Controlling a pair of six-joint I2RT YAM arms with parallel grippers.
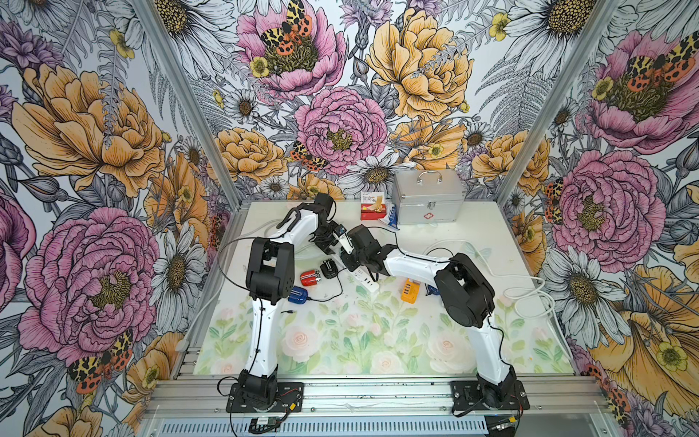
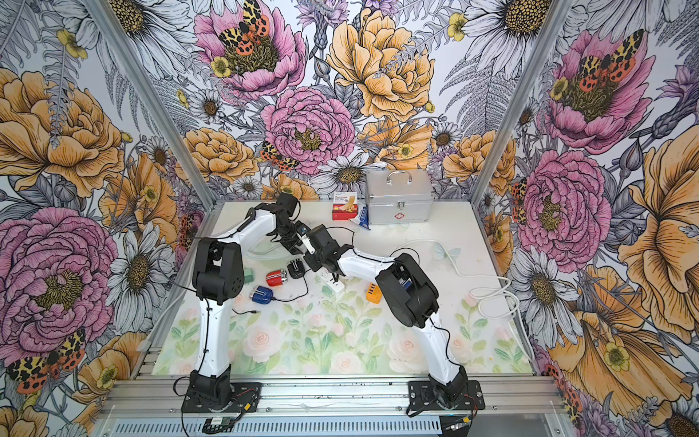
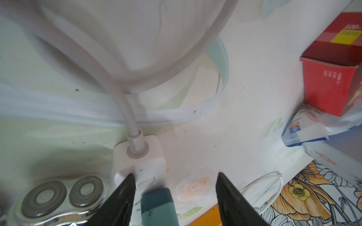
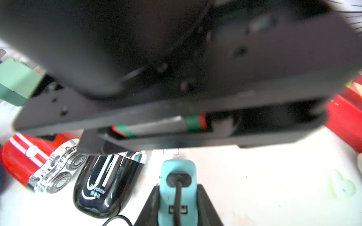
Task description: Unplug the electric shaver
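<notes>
A teal plug (image 4: 178,164) with a black cable sits between the fingers of my right gripper, which is shut on it. The white power strip (image 1: 367,281) lies under the right gripper, mostly covered in the top views. In the left wrist view, the strip's cable end (image 3: 140,160) lies just beside the teal plug; whether the prongs are in a socket cannot be seen. My left gripper is partly open above the strip's end, nothing visibly gripped. A black shaver (image 4: 107,184) rests on the table beside the strip.
Red (image 1: 310,277) and blue (image 1: 297,295) shavers lie left of the strip, with an orange adapter (image 1: 410,290) to its right. A metal case (image 1: 428,200) and red box (image 1: 372,207) stand at the back. The table's front is mostly clear.
</notes>
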